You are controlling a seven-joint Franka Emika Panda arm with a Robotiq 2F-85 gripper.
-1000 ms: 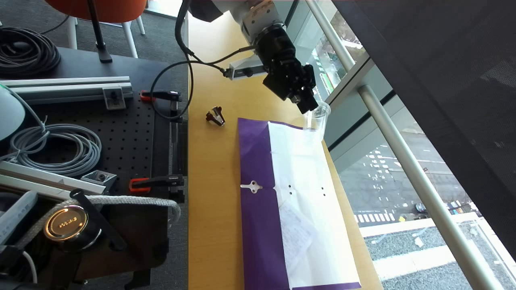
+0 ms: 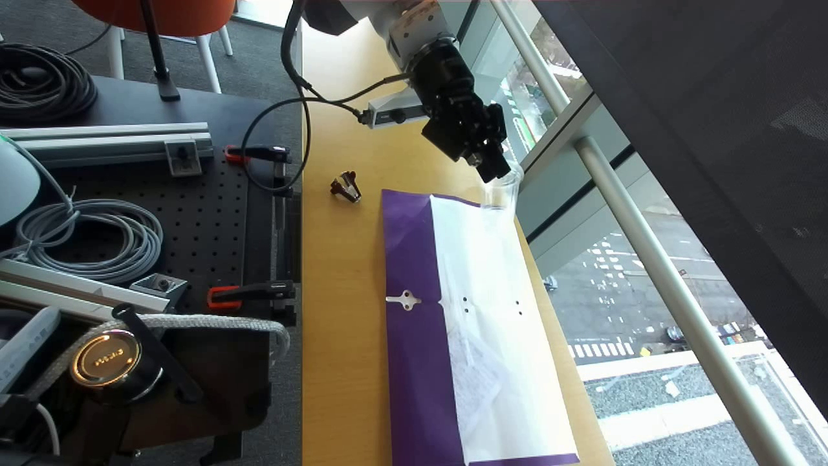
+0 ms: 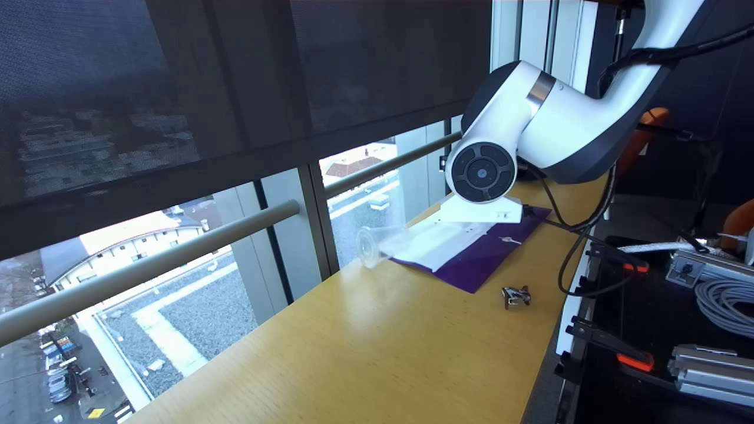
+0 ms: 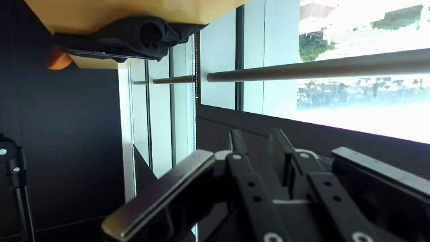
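My gripper is open in the wrist view, with nothing between its fingers. In exterior view 1 the gripper [image 2: 493,172] hangs by the window side of the table, over or close to a clear plastic cup [image 2: 504,195]. The cup [image 3: 367,247] lies tilted on its side at the table's window edge in exterior view 2. Below it a purple and white sheet [image 2: 411,349] is spread on the table. A small dark, shiny clip-like object [image 2: 346,186] rests left of the sheet. The arm hides the gripper in exterior view 2.
The wooden table [image 3: 367,353] has a wide bare stretch in front of the cup. A window rail [image 2: 652,248] and dark blind run along one side. Opposite stands a black bench [image 2: 209,202] with clamps and coiled cable. Dark cloth-like bundle [image 4: 133,38] lies on the tabletop.
The clear cup has shifted slightly left, away from the window, in exterior view 1. My arm and gripper look unmoved.
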